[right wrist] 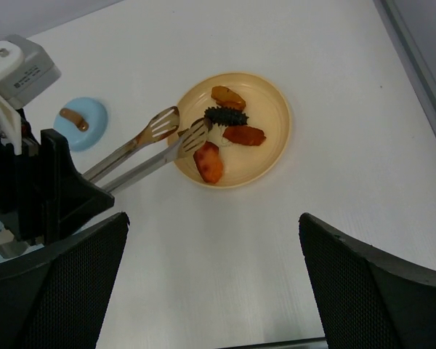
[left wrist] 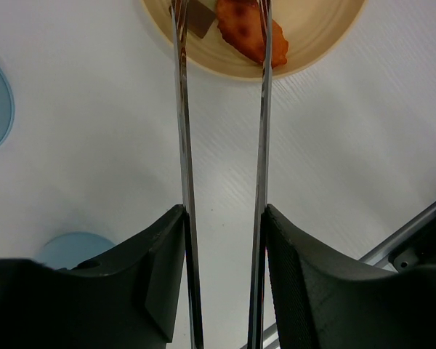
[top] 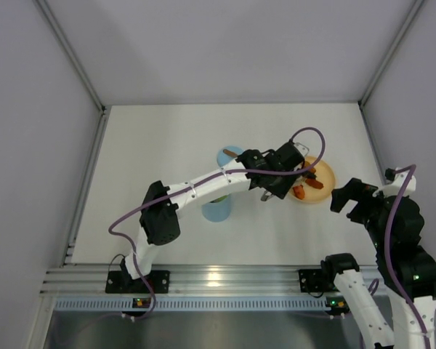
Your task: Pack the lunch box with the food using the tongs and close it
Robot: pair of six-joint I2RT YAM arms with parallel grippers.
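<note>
A tan plate [right wrist: 259, 160] on the right of the table holds orange pieces [right wrist: 208, 163], a dark spiky piece [right wrist: 226, 116] and brown food. My left gripper has its long tong tips open over the plate's left part, near the lower orange piece. In the left wrist view its tips reach past a brown cube [left wrist: 199, 20] and an orange piece [left wrist: 239, 30]. My right gripper [top: 341, 195] stands open at the table's right, with nothing between its fingers.
A small blue dish [right wrist: 94, 123] with a brown piece lies left of the plate. A blue container [top: 216, 214] sits nearer the front, partly under the left arm. The front and back of the table are largely clear.
</note>
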